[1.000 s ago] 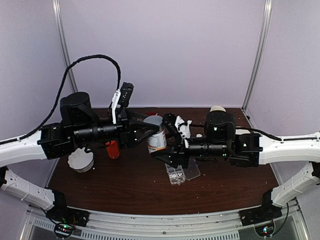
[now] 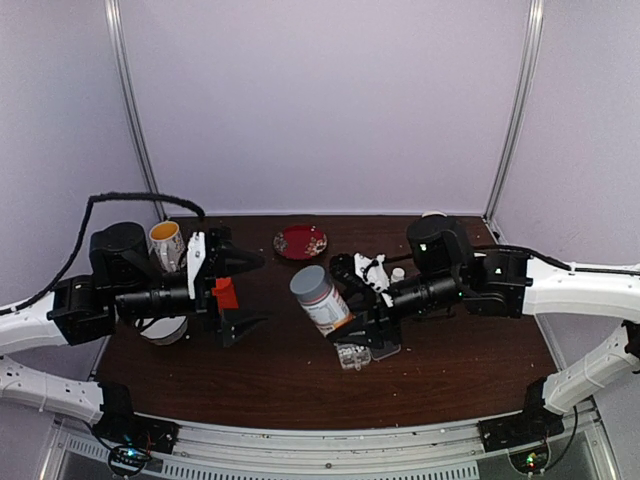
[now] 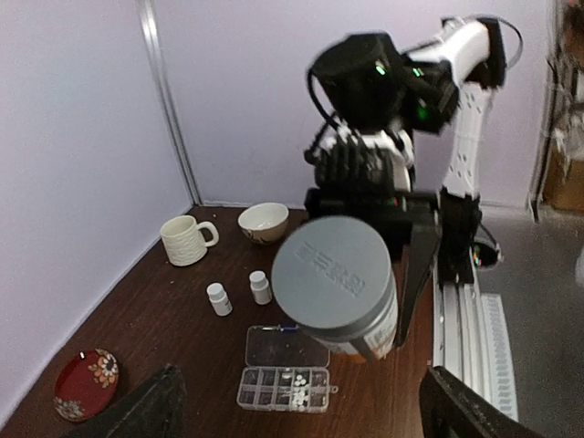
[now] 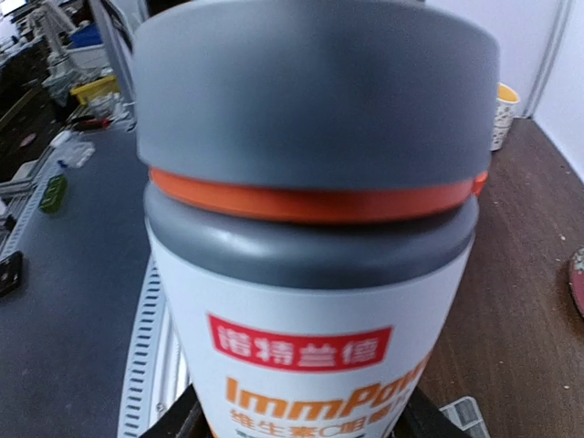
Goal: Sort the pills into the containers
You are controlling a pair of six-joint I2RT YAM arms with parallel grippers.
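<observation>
A white pill bottle with a grey cap (image 2: 325, 305) is held tilted above the table, and my right gripper (image 2: 362, 310) is shut on its body. In the right wrist view the bottle (image 4: 310, 246) fills the middle, its cap on and an orange band under it. My left gripper (image 2: 250, 295) stands wide open to the left of the bottle, with nothing between its fingers. Below the bottle, the clear pill box (image 3: 285, 388) lies with its lid open and white pills in some compartments. Two small white bottles (image 3: 219, 298) stand behind the box.
A red flowered plate (image 2: 300, 241) lies at the back middle. At the left are a patterned mug (image 2: 166, 244), a red object (image 2: 225, 293) and a white bowl (image 2: 165, 330). A white mug (image 3: 185, 241) and bowl (image 3: 264, 222) stand at the far right. The front table is clear.
My left gripper, formerly at the bottle's cap, is now further left and wide open. The bottle remains in my right gripper, now lower and more tilted.
</observation>
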